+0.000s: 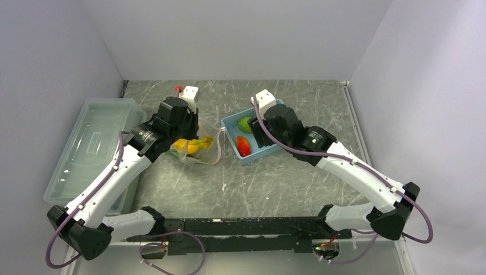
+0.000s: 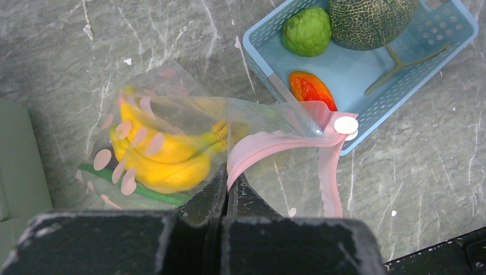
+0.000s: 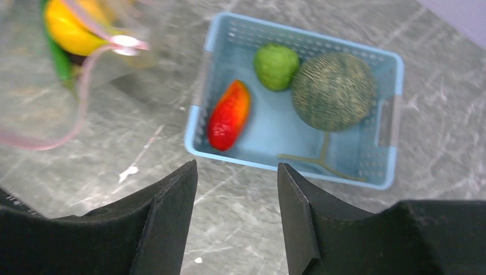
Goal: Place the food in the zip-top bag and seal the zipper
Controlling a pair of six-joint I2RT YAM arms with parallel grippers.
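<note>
The zip top bag with pink zipper and dots holds bananas and a long green item. My left gripper is shut on the bag's rim at the pink zipper. My right gripper stands open above the blue basket, with nothing between its fingers. In the basket lie a red-orange food item, a green knobby fruit, a netted melon and a thin olive forked piece.
A lidded translucent container stands at the left. Grey counter is clear in front of the bag and basket and at the back. Walls enclose the sides and back.
</note>
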